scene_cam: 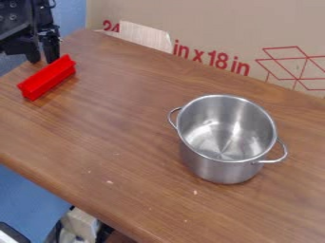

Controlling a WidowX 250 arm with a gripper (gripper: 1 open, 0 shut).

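Note:
My black gripper [38,49] is at the upper left edge of the view, just above and behind a long red block [48,78] that lies at the left edge of the wooden table [140,114]. Whether its fingers are open or shut is hard to tell. A steel pot [226,159] with two side handles stands on the right half of the table, empty.
A cardboard panel [235,33] with red printing runs along the back, with a white piece [136,34] in front of it. The middle of the table is clear. A blue surface [28,190] shows beyond the left edge.

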